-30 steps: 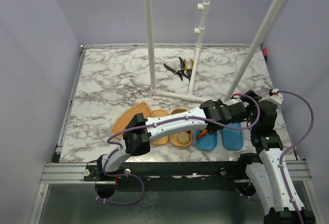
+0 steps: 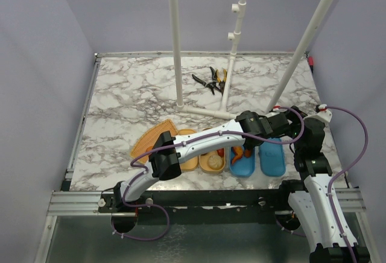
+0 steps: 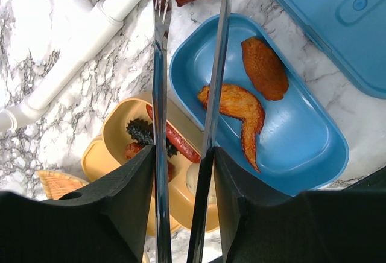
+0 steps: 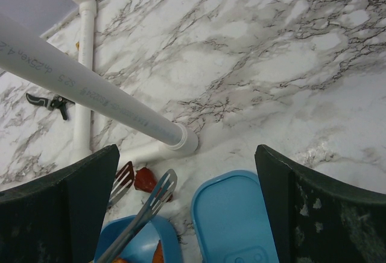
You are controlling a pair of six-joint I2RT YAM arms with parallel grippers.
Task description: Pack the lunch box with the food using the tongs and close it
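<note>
My left gripper holds open its two metal tong-like fingers over the boxes. Near their tips lies a red drumstick on the table, also in the right wrist view (image 4: 145, 180). The blue lunch box (image 3: 295, 142) contains a brown piece (image 3: 264, 69) and a fried wing (image 3: 238, 109). A yellow box (image 3: 120, 125) holds a sausage (image 3: 179, 139), dark greens (image 3: 139, 132) and a pale item partly hidden. My right gripper is open, with the blue lid (image 4: 231, 212) below it.
White pipe frames (image 2: 200, 111) stand on the marble table (image 2: 126, 88) behind the boxes, with pliers (image 2: 208, 84) at the back. A woven basket (image 2: 149, 134) is at the left. The back left is clear.
My left arm has shifted slightly in the top view, its wrist moving a little toward the back and left. My right arm looks unchanged.
</note>
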